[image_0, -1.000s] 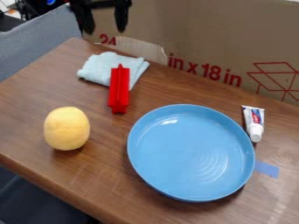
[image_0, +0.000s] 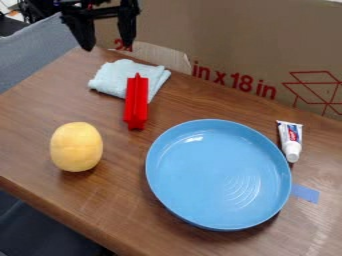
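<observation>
My black gripper (image_0: 104, 36) hangs at the top left, above the back of the table, open with nothing visible between its fingers. Below it a folded pale blue cloth (image_0: 110, 79) lies on the wooden table, partly under a long red object (image_0: 136, 102). A round yellow object (image_0: 76, 147) sits at the front left. A blue plate (image_0: 218, 174) lies at the right, and a toothpaste tube (image_0: 291, 140) lies to its upper right.
A cardboard box (image_0: 261, 45) stands along the back. A small strip of blue tape (image_0: 306, 193) is at the right of the plate. The wood left of the yellow object is clear.
My gripper has shifted slightly left and down over the last second. The objects on the table have not moved.
</observation>
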